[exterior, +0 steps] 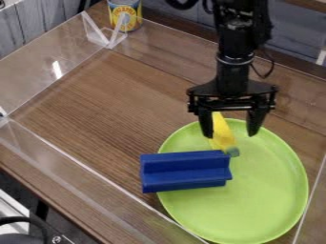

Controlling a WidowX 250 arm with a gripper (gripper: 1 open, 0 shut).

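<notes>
My black gripper (230, 116) is open, lowered over a yellow banana (223, 139) that lies on a green plate (261, 200). One finger is on either side of the banana's upper end, which is partly hidden by the gripper; whether they touch it I cannot tell. A blue block-shaped holder (185, 173) rests on the plate's left part, just below and left of the banana.
The wooden table (102, 110) is clear to the left. A can (124, 13) stands at the back left. Clear walls edge the left and front of the work area.
</notes>
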